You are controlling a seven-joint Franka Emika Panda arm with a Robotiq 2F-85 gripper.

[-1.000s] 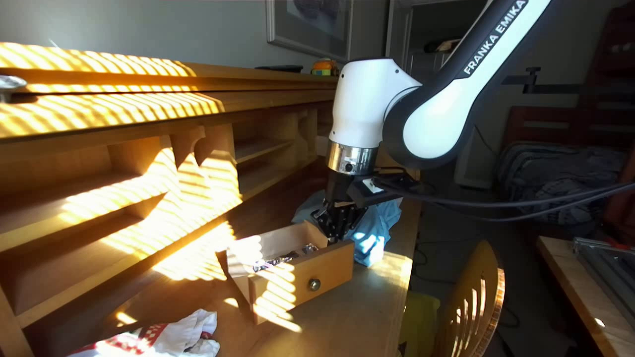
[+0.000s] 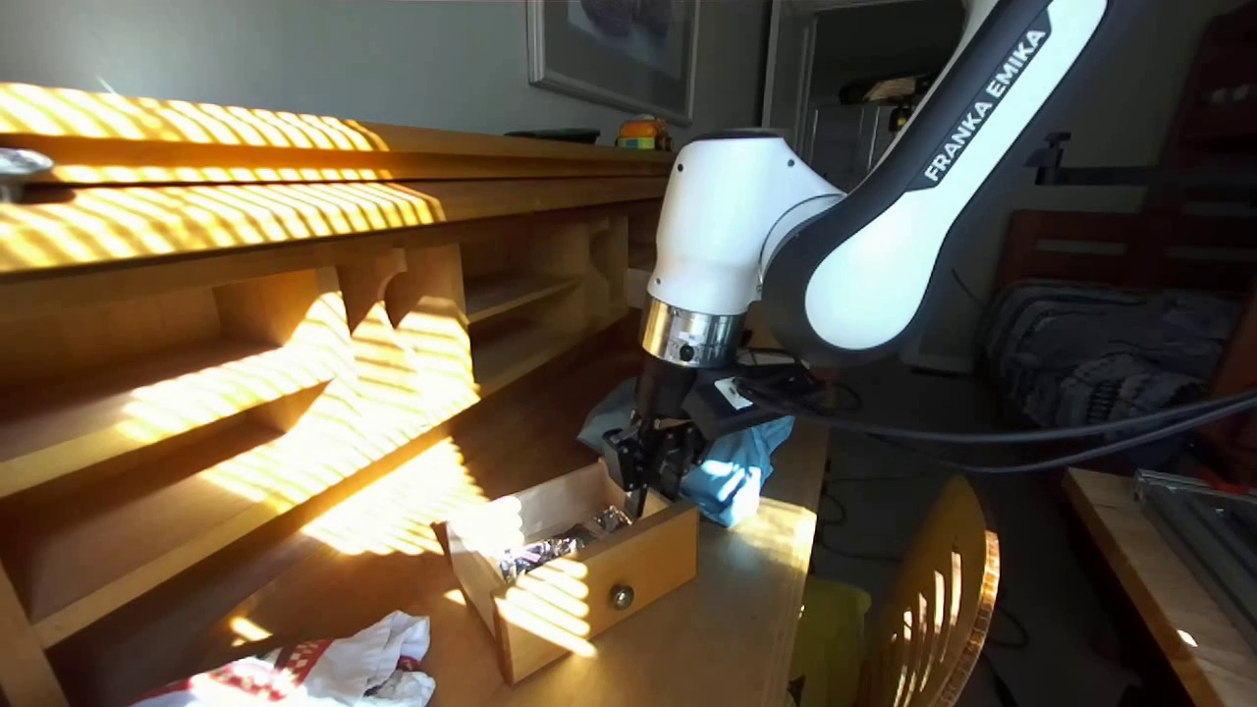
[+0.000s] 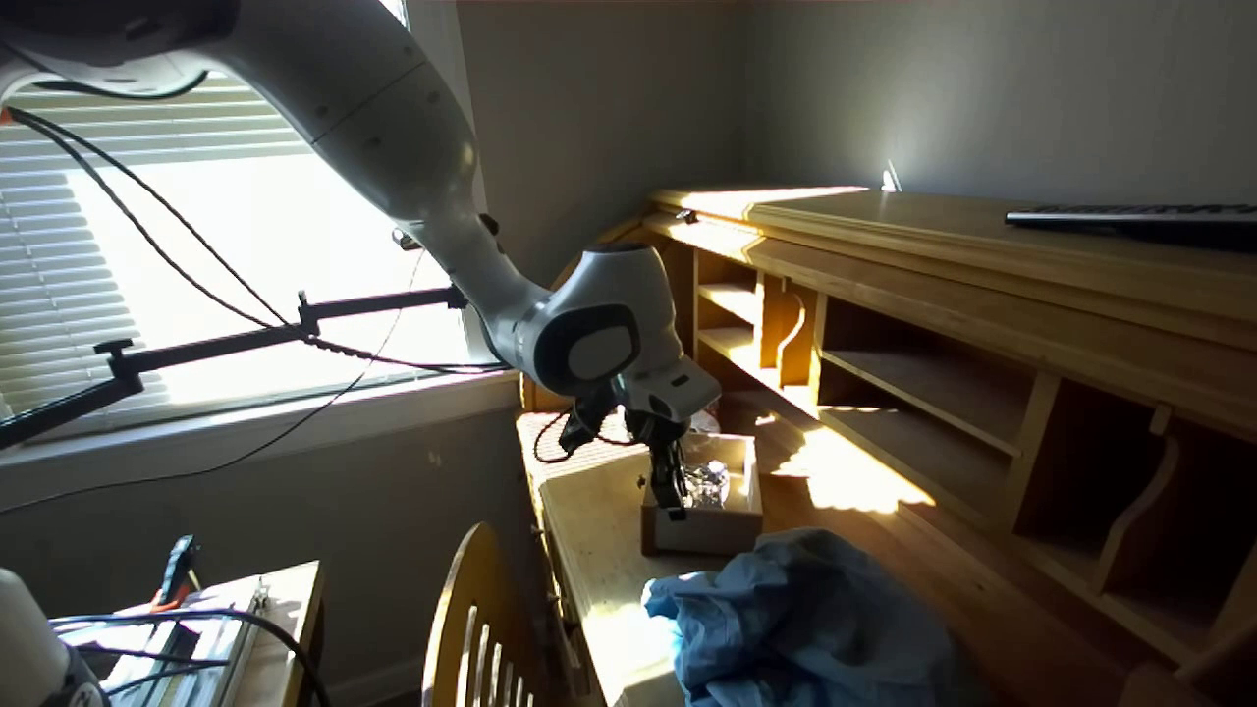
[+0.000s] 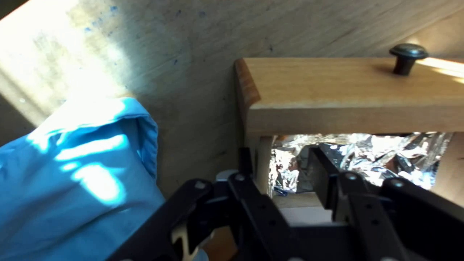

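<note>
A wooden drawer (image 2: 654, 552) with a dark round knob (image 4: 407, 54) sits on the desk, its open side up. Crumpled shiny foil or wrappers (image 4: 372, 152) lie inside it. My gripper is open over the drawer's end wall (image 4: 263, 163). One fingertip is outside that wall, close to it; the other is inside, over the foil, with a visible gap to the wood. Exterior view 2 shows the gripper (image 3: 672, 501) low at the drawer's near end. How deep the inner finger reaches is hard to tell.
Blue cloth (image 3: 813, 613) lies heaped just beyond the gripper's end of the drawer. A white and red cloth or bag (image 2: 312, 666) lies at the opposite side. Shelves (image 2: 236, 389) line the desk's back, and a chair (image 2: 943, 589) stands at its front edge.
The drawer appears lower in exterior view 1, and its knob has shifted down. My gripper has moved down and slightly left, with its fingers now apart at the drawer's end wall.
</note>
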